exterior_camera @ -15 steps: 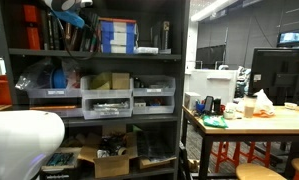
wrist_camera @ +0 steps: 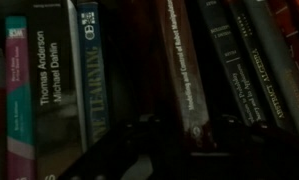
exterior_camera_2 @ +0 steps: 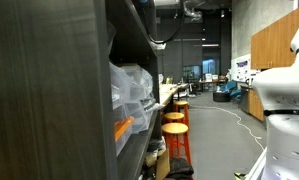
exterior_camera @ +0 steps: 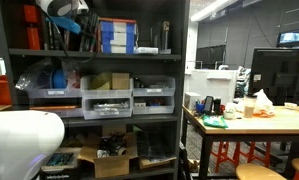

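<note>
In the wrist view a book with a brown-red spine (wrist_camera: 187, 75), lettered about the control of robot manipulators, stands slightly tilted among other books. My gripper is at the lower part of this spine, its dark fingers barely distinct from the shadow. Whether both pads touch the book is too dark to tell. Left of a dark gap stand a blue book (wrist_camera: 92, 75) and a black one (wrist_camera: 54, 90) with authors' names. Exterior view 1 has the arm (exterior_camera: 57, 12) reaching the top shelf at upper left.
Dark-spined books (wrist_camera: 234, 60) lean close on the right. On the shelf are blue-and-white boxes (exterior_camera: 118, 37), right of the books. Clear bins (exterior_camera: 107, 104) fill the level below, and cardboard boxes (exterior_camera: 107, 155) sit at the bottom. A wooden table (exterior_camera: 254, 122) stands to the right.
Over the last second the arm's end at the top shelf has shifted slightly down. The shelves and table look the same.
</note>
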